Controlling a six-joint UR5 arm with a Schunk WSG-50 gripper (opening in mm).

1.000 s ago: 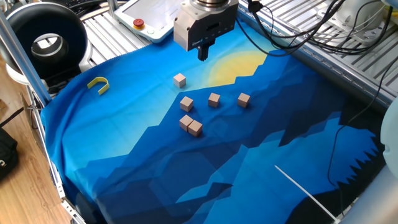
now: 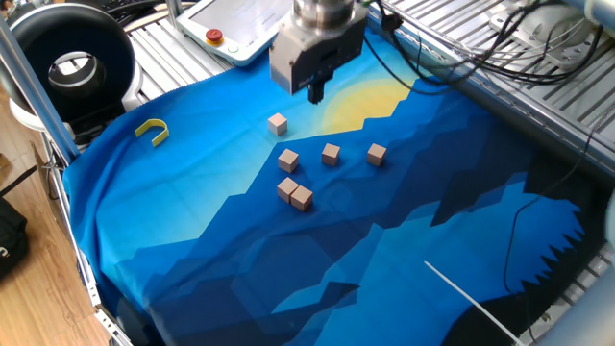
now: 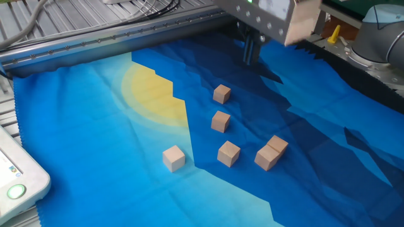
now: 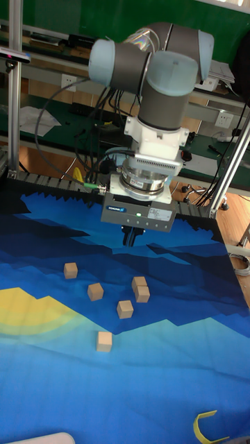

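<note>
Several plain wooden cubes lie on the blue patterned cloth. One pale cube (image 2: 278, 124) sits apart on the light blue area, near the yellow sun print. Beside the dark zone's edge is another cube (image 3: 228, 154), with a cube (image 3: 220, 122) and a further cube (image 3: 221, 94) spaced out in a row from it. Two more cubes (image 4: 139, 288) touch each other as a pair. My gripper (image 2: 316, 96) hangs above the cloth, clear of every cube. Its dark fingers (image 4: 129, 237) look close together, and nothing shows between them.
A yellow curved strip (image 2: 152, 131) lies on the cloth's left part. A teach pendant (image 2: 231, 27) with a red button is at the back. A thin white rod (image 2: 471, 296) lies at front right. Much of the cloth around the cubes is free.
My gripper has shifted and turned slightly, and the cable beside it has swung. The cubes have stayed put.
</note>
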